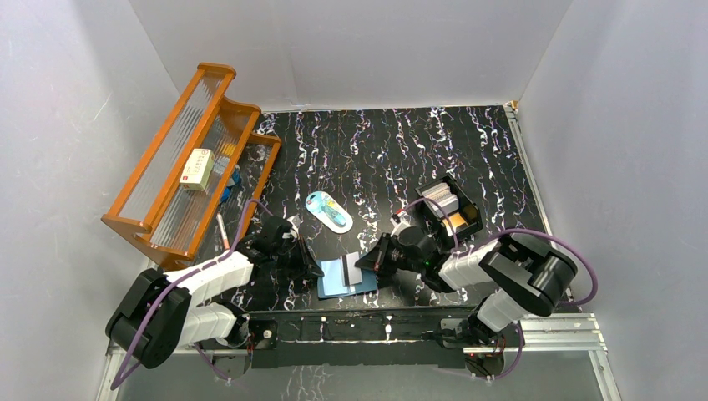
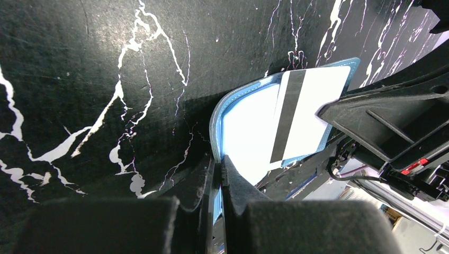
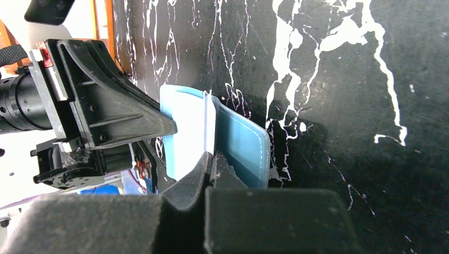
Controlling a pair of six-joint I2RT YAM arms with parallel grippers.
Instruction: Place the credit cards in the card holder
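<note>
The light-blue card holder [image 1: 331,285] lies spread flat near the table's front edge. My left gripper is shut on its left edge. A white card with a dark stripe [image 2: 290,108] lies over the middle of the holder, crossing it from back to front. In the right wrist view this white card [image 3: 210,124] shows almost edge-on, running down to the fingertips of my right gripper, which is shut on its near edge. How far the card sits inside a pocket cannot be told.
A black box [image 1: 472,219] with several cards stands to the right, close to the right arm. Behind the holder lies a blister pack [image 1: 336,217]. A wooden rack [image 1: 219,104] fills the left side. The back of the table is clear.
</note>
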